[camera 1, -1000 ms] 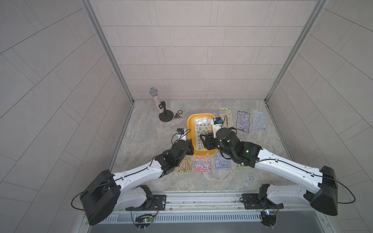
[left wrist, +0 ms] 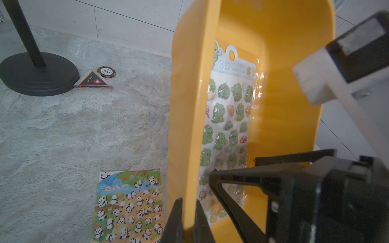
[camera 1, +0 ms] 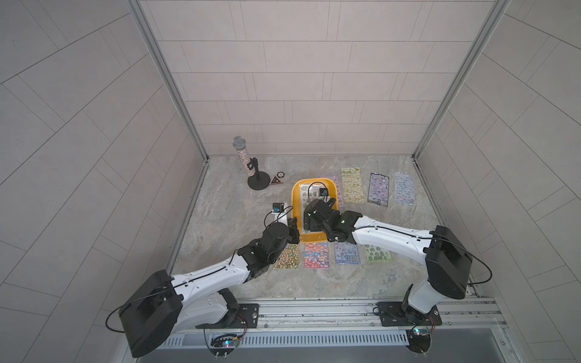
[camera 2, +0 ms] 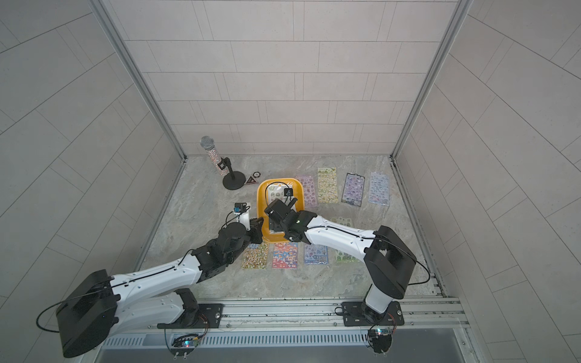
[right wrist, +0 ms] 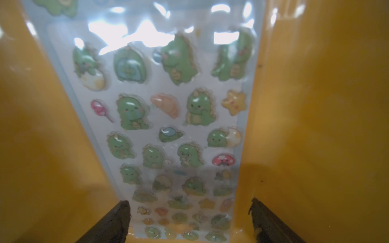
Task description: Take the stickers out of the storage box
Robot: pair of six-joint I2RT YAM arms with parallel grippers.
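Note:
The yellow storage box (left wrist: 188,81) stands tilted, filling much of the left wrist view, with a 3D dinosaur sticker sheet inside along its floor. My left gripper is shut at the near rim, its fingers around the box's wall by the look of it. My right gripper is down inside the box over the lower end of the sheet, fingers apart on either side of it, nothing seen held.
Loose sticker sheets lie around the box, including a panda sheet (left wrist: 127,202). A microphone stand (camera 1: 258,179) and small chips (left wrist: 106,72) sit back left. The table's left side is clear except for the microphone stand and small chips at the back.
My right gripper has swung left and down into the box over the sheet. My left arm has shifted slightly.

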